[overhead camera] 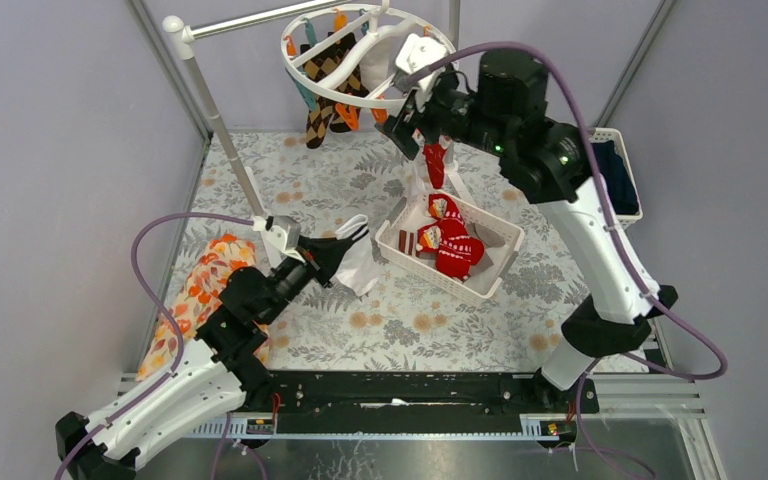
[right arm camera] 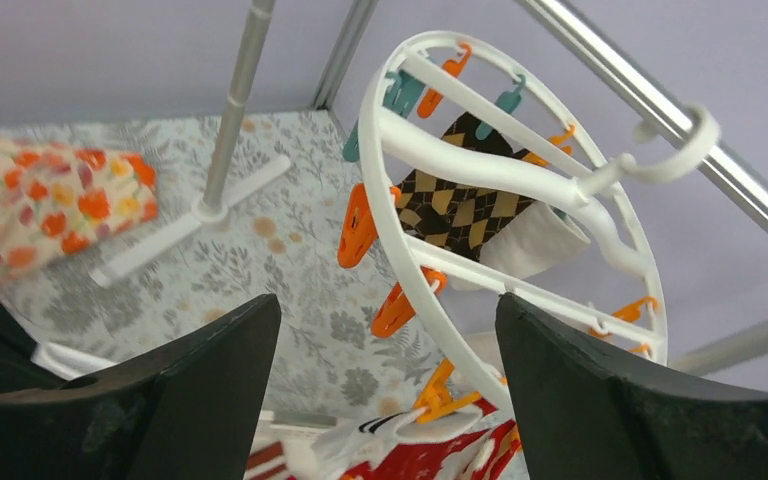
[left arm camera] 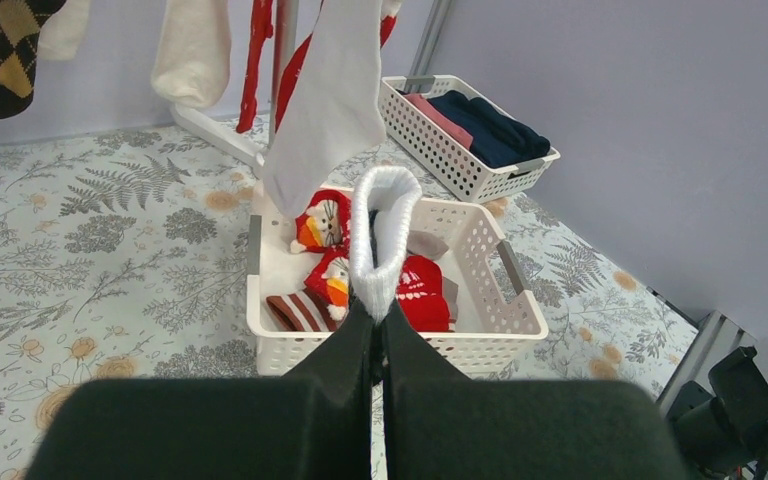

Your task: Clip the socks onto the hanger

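A white sock hangs down from my left gripper, which is shut on its cuff. My right gripper stands open, its fingers just short of the hanger's rim. The round white hanger carries orange clips and teal clips. Checkered socks hang on its left side. Light socks and a red sock are also hanging.
Below the hanger, a white basket holds red and brown-striped socks. Another basket with dark folded cloth stands at the back right. An orange-patterned cloth lies at left, near the hanger's stand pole.
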